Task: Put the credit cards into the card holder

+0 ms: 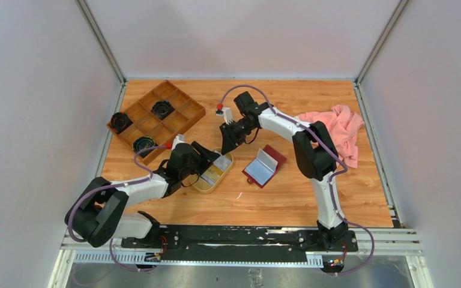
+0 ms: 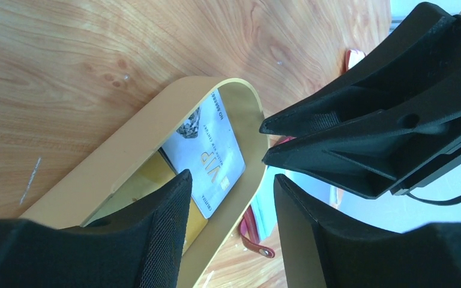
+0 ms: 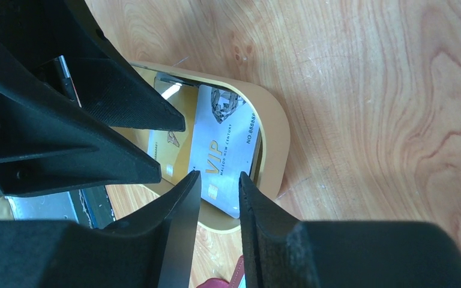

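A silver VIP card [image 2: 207, 150] lies over other cards at one end of the tan oval tray [image 1: 199, 189]. Part of a gold card [image 3: 181, 108] shows beside it. The dark red card holder [image 1: 263, 166] lies unfolded on the table to the right of the tray, its clear sleeves showing. My left gripper is open over the tray, nothing held between its fingers. From the other side, my right gripper reaches in close to the same card; its fingers are partly open, the card lying beyond the gap. Both grippers' tips are close together.
A wooden compartment tray [image 1: 183, 123] with several dark coiled items stands at the back left. A pink cloth [image 1: 340, 129] lies at the right edge. Bare wood surrounds the card holder, and a small white strip [image 1: 239, 195] lies in front.
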